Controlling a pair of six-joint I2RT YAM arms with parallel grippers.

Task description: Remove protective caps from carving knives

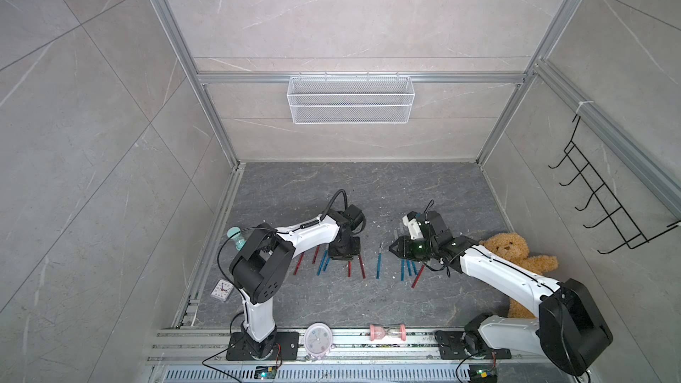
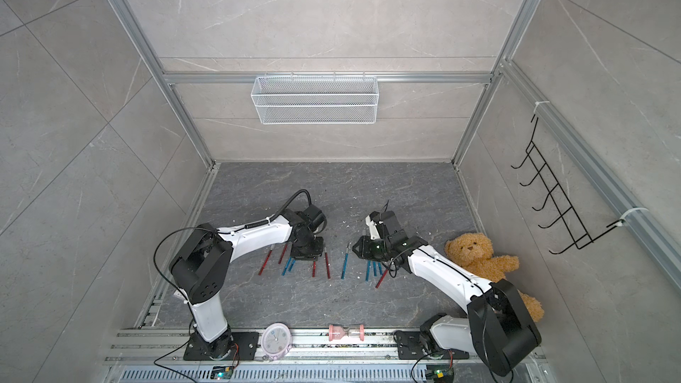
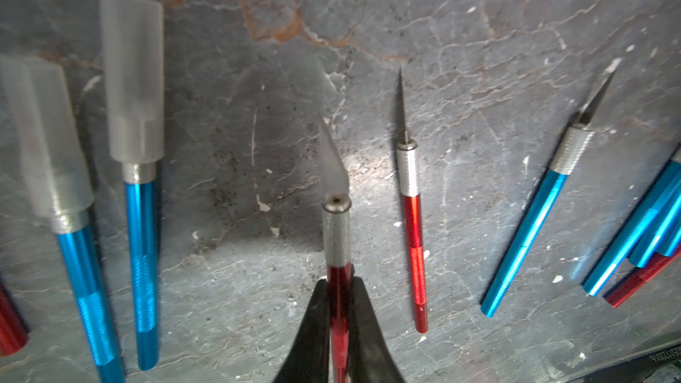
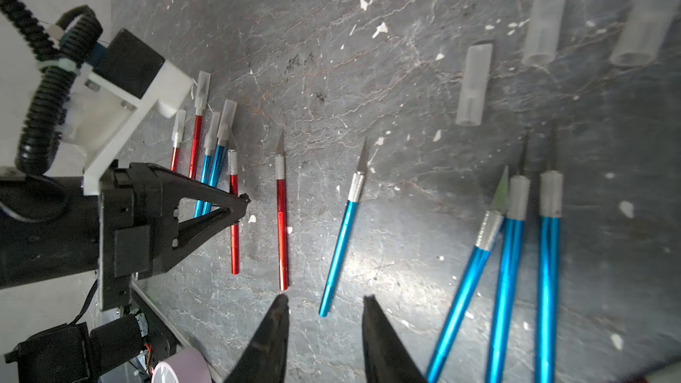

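In the left wrist view my left gripper is shut over a red knife [image 3: 337, 237] with a bare blade; I cannot tell whether it grips it. Left of it lie capped blue knives [image 3: 142, 255], right a bare red knife [image 3: 412, 227] and a bare blue knife [image 3: 532, 223]. In the right wrist view my right gripper is part open with empty fingers, above the table near the bare blue knife [image 4: 340, 237]. Three bare blue knives [image 4: 510, 262] lie to its right, and loose translucent caps [image 4: 474, 85] lie behind.
A teddy bear [image 1: 510, 248] sits at the right wall. A small clock [image 1: 221, 289] and a turquoise object [image 1: 235, 237] are at the left, a pink hourglass [image 1: 387, 331] on the front rail. The back of the grey table [image 1: 369, 184] is clear.
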